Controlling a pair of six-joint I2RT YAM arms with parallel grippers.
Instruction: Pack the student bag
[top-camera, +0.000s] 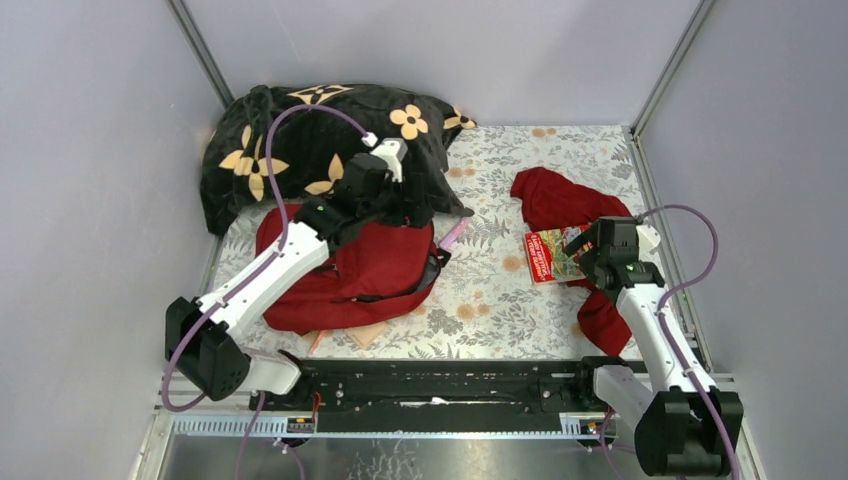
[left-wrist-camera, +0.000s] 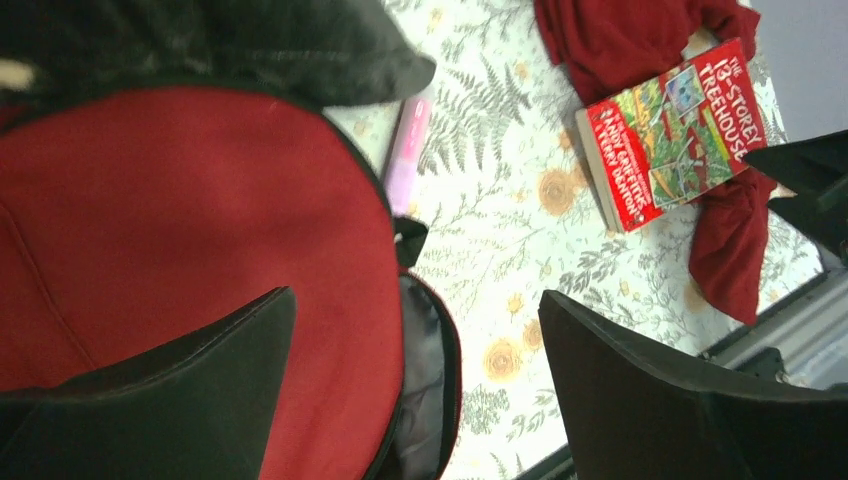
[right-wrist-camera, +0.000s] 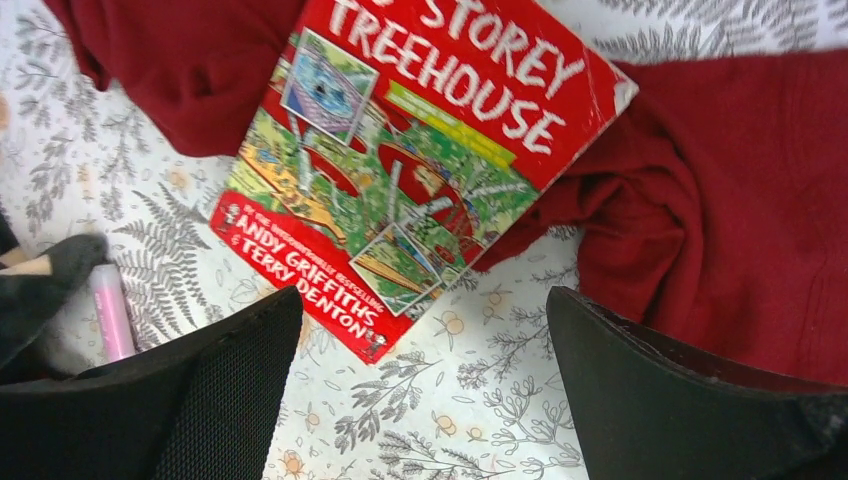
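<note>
The dark red bag (top-camera: 350, 275) lies at the left of the table with its flap down over most of the opening; only a strip of grey lining (left-wrist-camera: 424, 360) shows along one side. My left gripper hovers above the bag's right side, open and empty. A red "Treehouse" book (right-wrist-camera: 390, 160) rests flat on the right, partly over a crumpled dark red cloth (top-camera: 565, 200). Above that book my right gripper stands open, with nothing between its fingers. A pink pen-like stick (left-wrist-camera: 407, 150) lies just right of the bag.
A black cushion with tan flowers (top-camera: 320, 140) fills the back left, against the bag. A tan card (top-camera: 366, 333) and an orange stick (top-camera: 319, 342) poke out at the bag's front. The table's middle is bare patterned cloth.
</note>
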